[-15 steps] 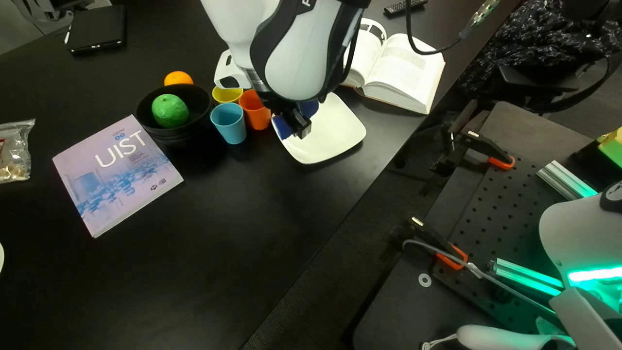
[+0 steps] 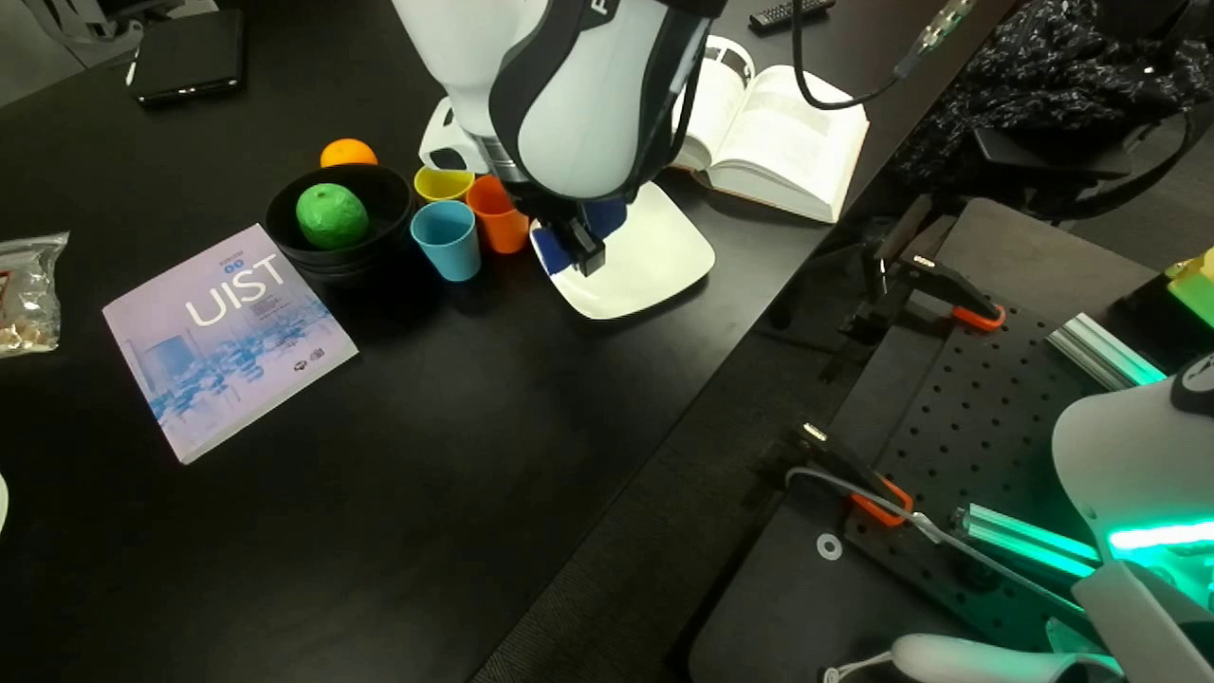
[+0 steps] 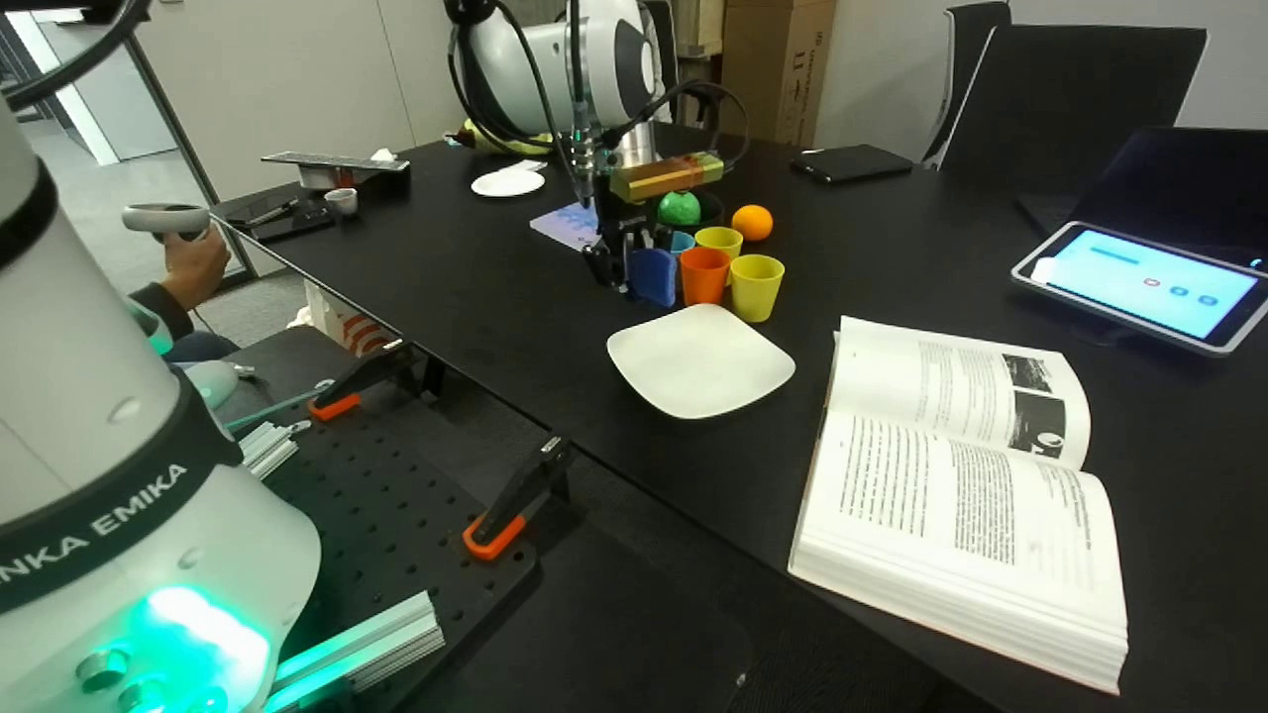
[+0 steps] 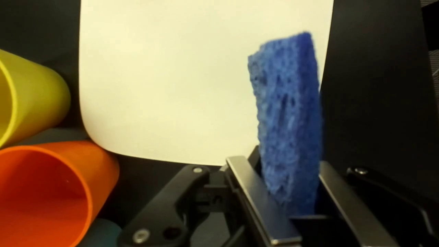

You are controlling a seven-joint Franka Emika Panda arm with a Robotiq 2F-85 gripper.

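A blue sponge (image 4: 284, 119) stands on edge between the two metal fingers in the wrist view, and my gripper is shut on it. Behind it in that view lies the white square plate (image 4: 164, 82), flat on the table. From exterior view 2, the sponge (image 3: 653, 275) is seen beside the orange cup (image 3: 704, 275), near the far edge of the plate (image 3: 701, 362). In exterior view 1 the gripper (image 2: 582, 245) hangs over the plate's left part, hiding most of the sponge. Whether the sponge touches the plate I cannot tell.
Close to the plate stand the orange cup, a blue cup (image 2: 447, 240) and yellow cups (image 3: 757, 287). Black bowls (image 2: 393, 216) hold a green fruit (image 2: 331, 216); an orange (image 3: 752, 222) lies behind. An open book (image 2: 785, 142) is nearby. The table's front middle is clear.
The gripper has shifted very slightly in exterior view 1, its tip a little lower. Plate, cups and bowls are unchanged.
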